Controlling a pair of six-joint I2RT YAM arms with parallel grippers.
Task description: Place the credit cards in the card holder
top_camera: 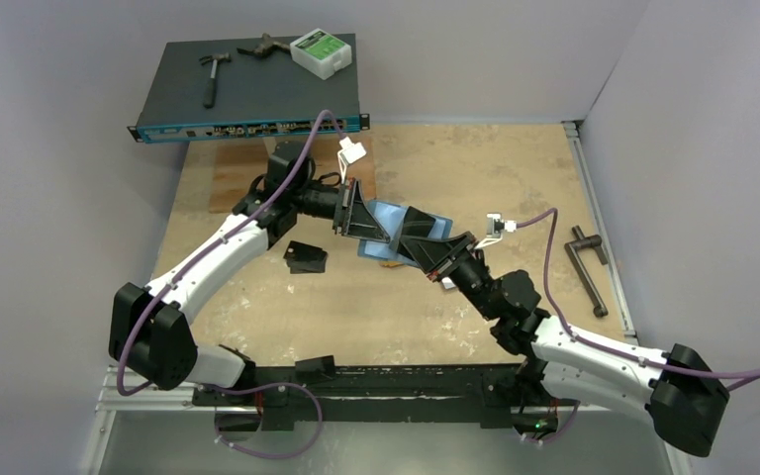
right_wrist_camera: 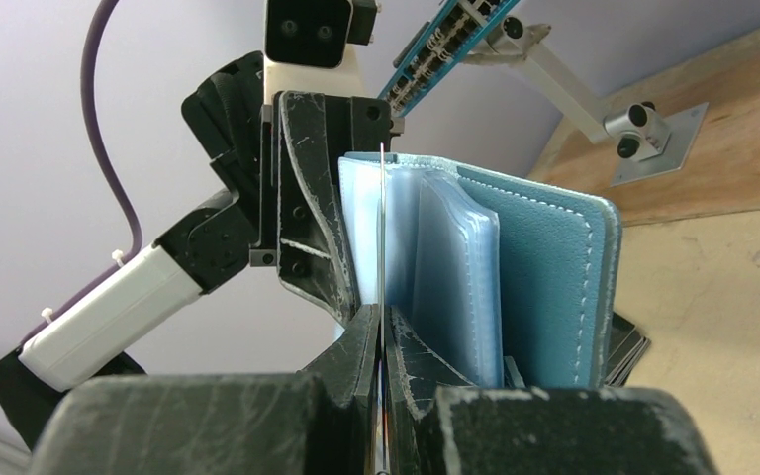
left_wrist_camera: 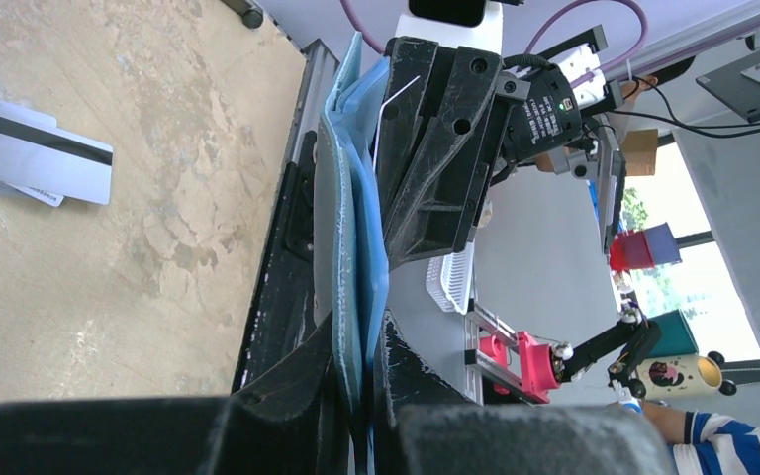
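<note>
The light-blue card holder is raised above the table, spread open. My left gripper is shut on its left part; in the left wrist view the holder rises between the fingers. A dark card overlaps the holder's right part, with my right gripper shut on it. Seen edge-on in the right wrist view, this card is a thin upright line beside the holder's clear pockets. Whether its edge is inside a pocket I cannot tell. Dark cards lie on the table at left.
White cards with a dark stripe lie on the table below the holder. A metal handle is at the right edge, and a dark equipment box at the back left. The table's front middle is clear.
</note>
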